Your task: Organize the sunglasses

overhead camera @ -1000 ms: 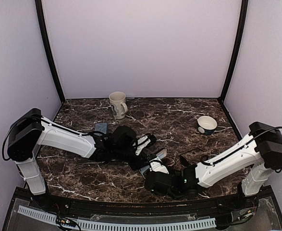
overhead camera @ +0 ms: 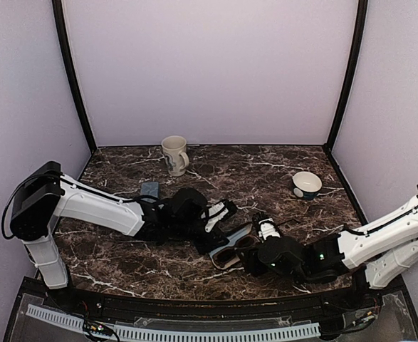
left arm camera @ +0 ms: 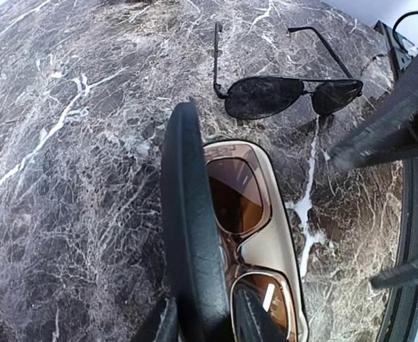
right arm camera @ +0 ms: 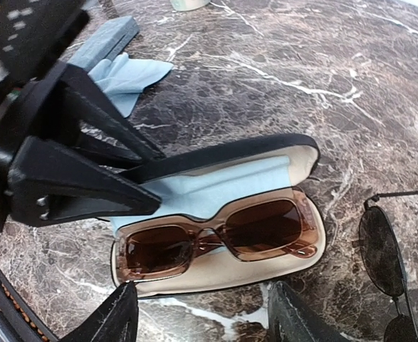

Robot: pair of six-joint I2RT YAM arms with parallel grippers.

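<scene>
Brown sunglasses (right arm camera: 262, 226) lie in a half-open case (right arm camera: 230, 278) with a pale blue cloth lining (right arm camera: 223, 184); its black lid (left arm camera: 187, 199) stands raised. My left gripper (overhead camera: 214, 228) is at the case's lid, fingers part open, the lid between or beside them; whether it grips cannot be told. My right gripper is open, facing the case's front edge, nothing between its fingers. Black aviator sunglasses (left arm camera: 262, 96) lie folded out on the table beside the case.
A mug (overhead camera: 173, 155) stands at the back, a bowl (overhead camera: 306, 184) at the back right. A grey-blue case (right arm camera: 109, 43) and cloth (right arm camera: 130, 78) lie at the left. The back middle of the table is clear.
My right arm has drawn back to the right, uncovering more of the case and the brown sunglasses in the top view. The left arm has barely moved.
</scene>
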